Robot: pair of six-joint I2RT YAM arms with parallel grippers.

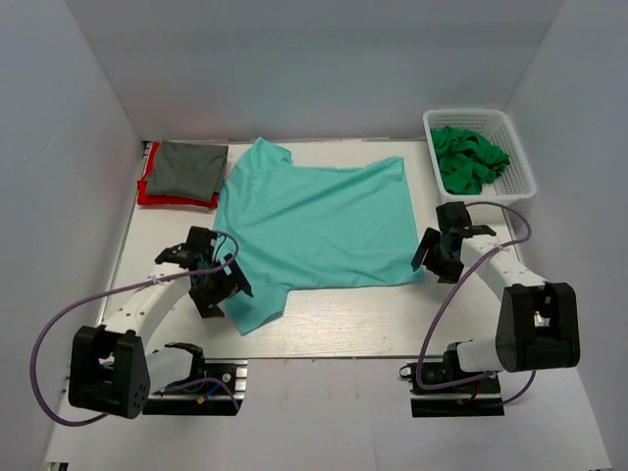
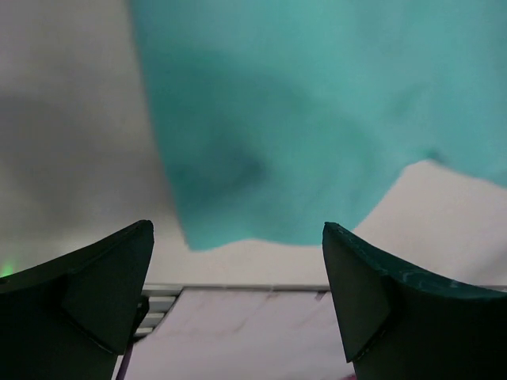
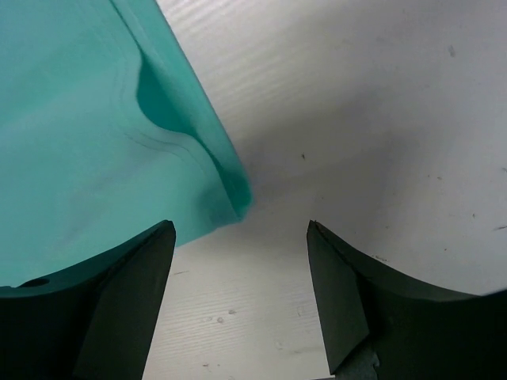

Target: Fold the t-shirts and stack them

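Observation:
A teal T-shirt (image 1: 314, 221) lies spread across the table, a sleeve reaching toward the front left. My left gripper (image 1: 224, 290) is over that lower-left part, open, with only blurred cloth below its fingers in the left wrist view. My right gripper (image 1: 431, 257) is at the shirt's lower-right corner, its fingers parted with the corner between their tips; in the right wrist view that corner (image 3: 198, 190) shows a small fold along its edge.
Folded grey and red shirts (image 1: 186, 172) are stacked at the back left. A white basket (image 1: 520, 167) holding green cloth (image 1: 469, 157) stands at the back right. Bare table runs along the front.

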